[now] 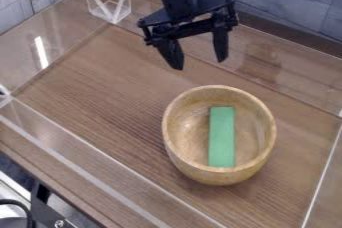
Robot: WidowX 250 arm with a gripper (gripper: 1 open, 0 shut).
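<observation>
The black gripper [185, 42] hangs over the back middle of the wooden table, its two fingers spread apart with nothing between them. Below it, toward the front right, a round tan bowl [178, 132] holds a green rectangular block [222, 137], lying lengthwise front to back. The gripper is clear of both.
The wooden table [80, 102] is mostly bare on the left and to the right of the bowl. Clear plastic pieces lie at the back left and left edge. A dark round object sits at the front left corner.
</observation>
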